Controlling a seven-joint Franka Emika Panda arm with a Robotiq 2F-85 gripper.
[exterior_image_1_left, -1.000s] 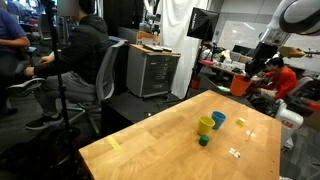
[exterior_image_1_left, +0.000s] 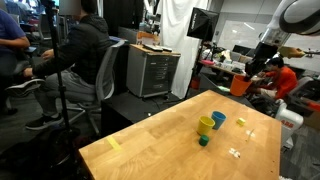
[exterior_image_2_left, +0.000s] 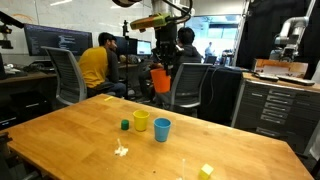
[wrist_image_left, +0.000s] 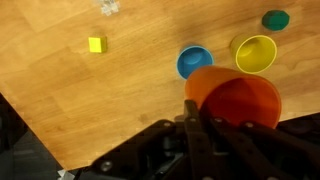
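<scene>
High over the table, my gripper (exterior_image_2_left: 162, 66) is shut on an orange cup (exterior_image_2_left: 161, 80), which hangs well clear of the wood. From above, in the wrist view, the cup (wrist_image_left: 233, 97) shows its open mouth, and my fingers (wrist_image_left: 191, 108) meet its near rim. Below on the table are a blue cup (exterior_image_2_left: 162, 129) and a yellow cup (exterior_image_2_left: 141, 120) side by side. A small green object (exterior_image_2_left: 125, 125) lies beside the yellow cup. Off by itself is a small yellow block (exterior_image_2_left: 206, 171).
The wooden table (exterior_image_2_left: 75, 125) has wide bare areas. A small pale item (exterior_image_2_left: 121, 150) and a thin white one (exterior_image_2_left: 183, 168) lie on it. Chairs (exterior_image_2_left: 188, 86), a cabinet (exterior_image_2_left: 275, 103) and a seated person (exterior_image_2_left: 102, 66) are beyond its edge.
</scene>
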